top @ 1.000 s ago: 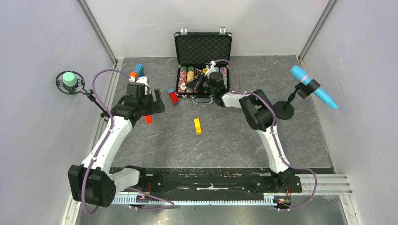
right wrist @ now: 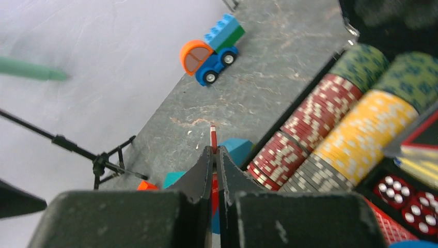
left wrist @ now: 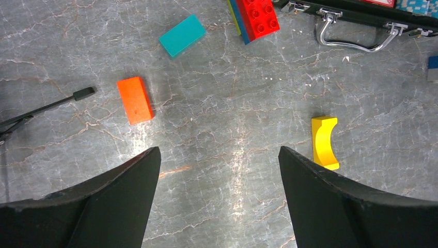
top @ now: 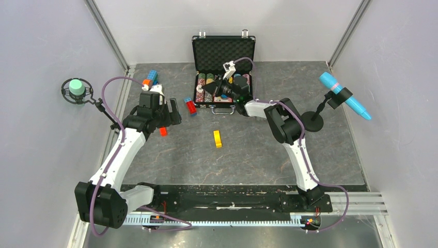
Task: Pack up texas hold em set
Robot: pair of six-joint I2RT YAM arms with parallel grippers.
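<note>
The black case (top: 224,50) stands open at the back, its lid upright. In the right wrist view it holds rows of red chips (right wrist: 323,108) and yellow chips (right wrist: 369,132), red dice (right wrist: 391,189) and what look like card decks. Over the case, my right gripper is shut, its fingertips pinching a thin red-and-white piece (right wrist: 213,136), seemingly a chip seen edge-on. My left gripper hangs open and empty above bare floor, left of the case. Part of the case's contents is hidden by the right arm in the top view.
A red-and-blue brick (top: 190,106) lies just left of the case's front. An orange brick (left wrist: 135,100), a teal block (left wrist: 182,35) and a yellow arch (top: 217,138) lie apart. A toy truck (right wrist: 212,50) sits at the back left. The front floor is clear.
My right gripper has shifted slightly toward the back and tilted over the case, the red-and-white piece at its tip moving along with it. The left arm stays still.
</note>
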